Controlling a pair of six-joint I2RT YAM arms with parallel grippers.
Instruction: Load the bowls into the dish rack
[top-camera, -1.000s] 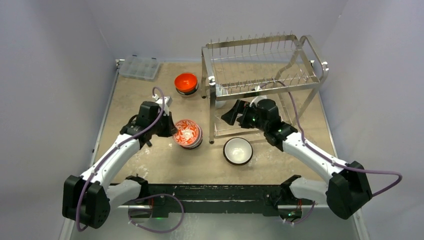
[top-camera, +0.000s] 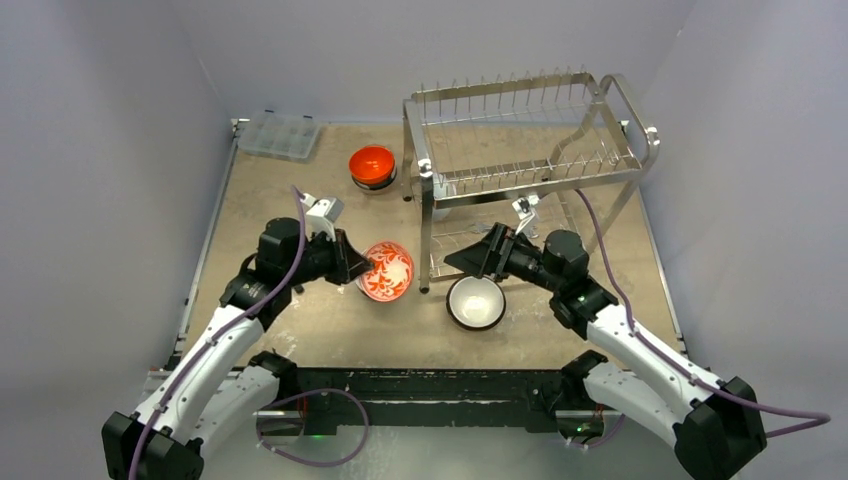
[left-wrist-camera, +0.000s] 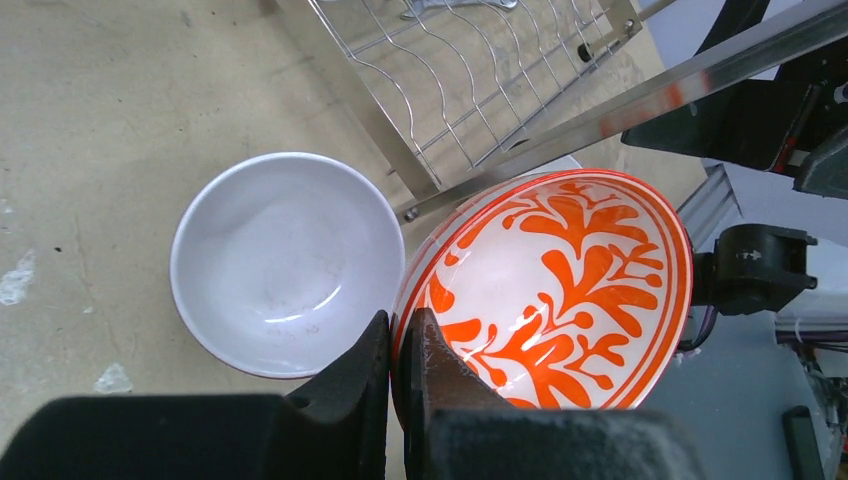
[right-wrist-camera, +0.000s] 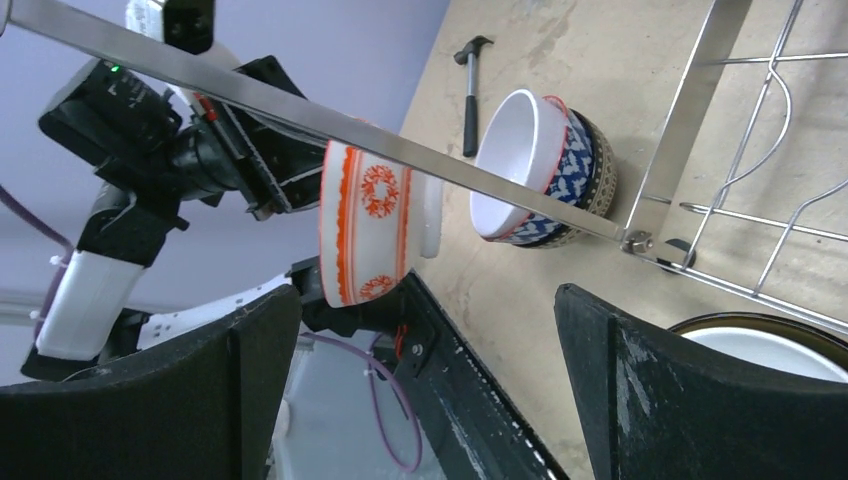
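My left gripper is shut on the rim of an orange-patterned bowl (left-wrist-camera: 570, 270) (top-camera: 385, 270), held tilted above the stack on the table. A white bowl (left-wrist-camera: 285, 260) sits beside it in the left wrist view; the right wrist view shows blue-patterned bowls (right-wrist-camera: 560, 160) stacked under it. A white bowl with dark rim (top-camera: 476, 300) lies in front of the rack. A red bowl (top-camera: 371, 162) on a stack stands at the back. My right gripper (top-camera: 460, 260) is open and empty by the front of the two-tier steel dish rack (top-camera: 520, 195).
A clear divided box (top-camera: 280, 135) lies at the back left. A hammer (right-wrist-camera: 470, 105) lies left of the bowls. The table's front middle and right side are fairly clear.
My left gripper has lifted the orange-patterned bowl off its stack, moving slightly right. The right arm has shifted toward the front, its gripper still open.
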